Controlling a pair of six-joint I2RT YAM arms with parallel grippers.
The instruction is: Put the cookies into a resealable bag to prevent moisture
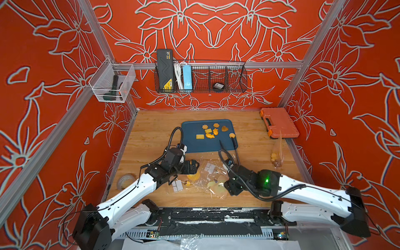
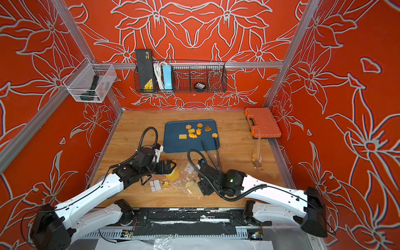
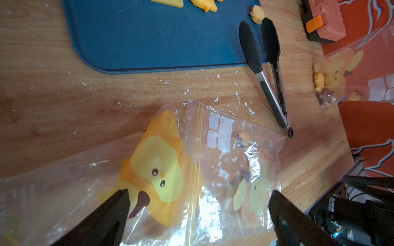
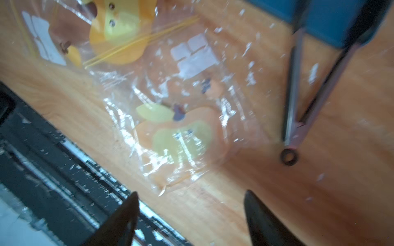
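Observation:
Two clear zip bags lie flat on the table: one with a yellow animal print (image 3: 158, 168), and a bag with a green-and-peach print (image 4: 184, 133). Above the bags my left gripper stands open, holding nothing. My right gripper is part open over the table near the green-print bag, nothing between its fingers. Several cookies (image 1: 209, 135) rest on the blue tray (image 1: 191, 145) behind. Black-tipped tongs (image 3: 273, 96) lie spread open, tips over the tray's right edge. At the far right, another clear bag (image 3: 348, 75) holds cookies low inside it.
An orange case (image 1: 281, 123) sits at the back right. A tape roll (image 1: 125, 180) lies at the left. The wire basket (image 1: 200, 79) hangs on the back wall. Bare table shows left of the tray and between tongs and right bag.

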